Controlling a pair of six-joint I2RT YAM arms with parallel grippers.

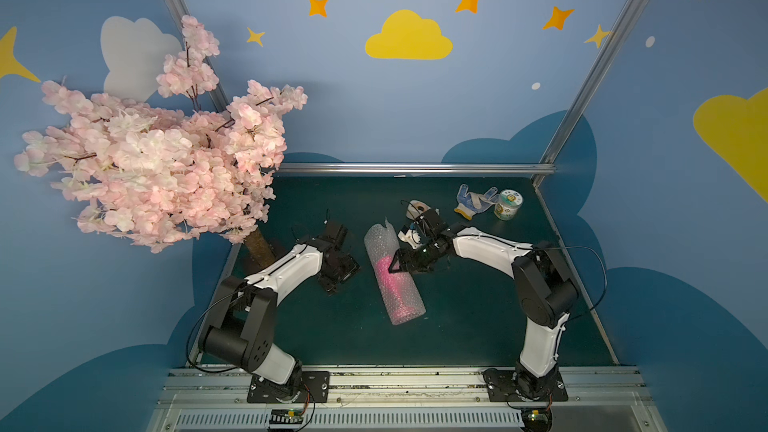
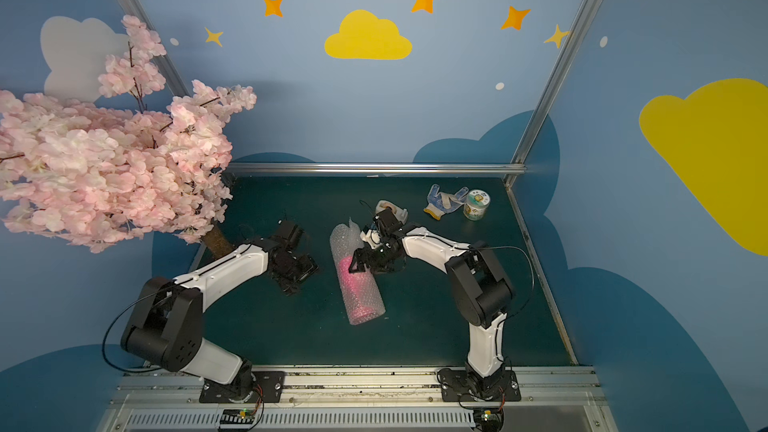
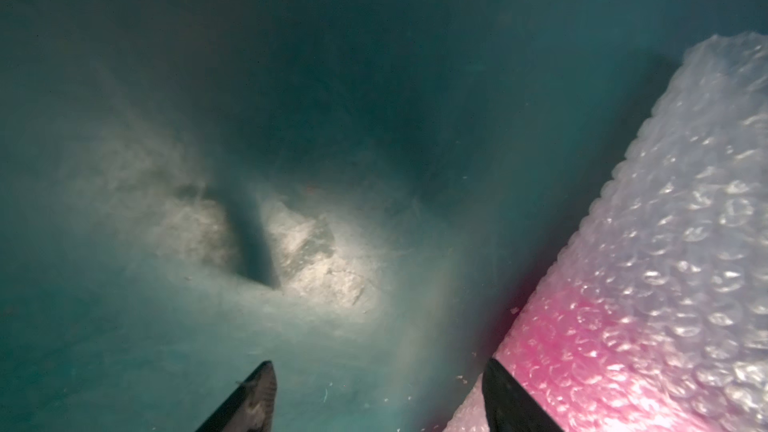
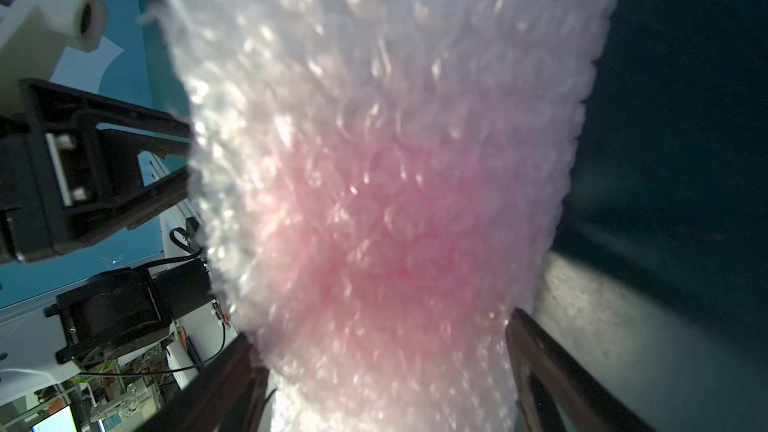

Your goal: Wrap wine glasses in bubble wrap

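A long roll of bubble wrap lies on the green table, running from back to front, with something pink showing through it. In the left wrist view the roll fills the lower right side. My left gripper is open over bare table, just left of the roll, and nothing is between its fingers. My right gripper stands open at the roll's right side, its fingers spread on either side of the bubble wrap. The glass inside cannot be made out beyond its pink tint.
Behind the right arm is a small pale object, partly hidden. A glove and a round tin are at the back right. A pink blossom tree overhangs the left side. The table's front is clear.
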